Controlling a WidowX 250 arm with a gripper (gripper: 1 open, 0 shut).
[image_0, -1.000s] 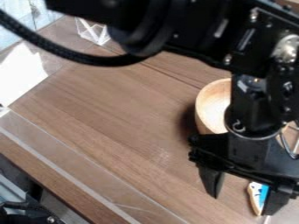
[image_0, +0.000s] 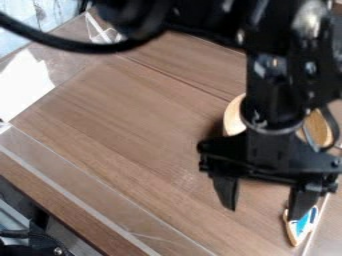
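Observation:
My black gripper (image_0: 263, 197) hangs open over the right side of the wooden table, fingers pointing down with nothing seen between them. Behind it sits a round light wooden bowl (image_0: 235, 114), mostly hidden by the arm. Below the gripper at the lower right lies a small white object with a blue patch (image_0: 301, 222), partly covered by the right finger.
The wooden table (image_0: 134, 140) is clear across its middle and left. A white sheet (image_0: 22, 82) lies at the left edge. A clear strip (image_0: 67, 185) runs along the near edge, with dark hardware at the lower left.
The arm and gripper have moved up and a little to the left, uncovering more of the blue-and-white object.

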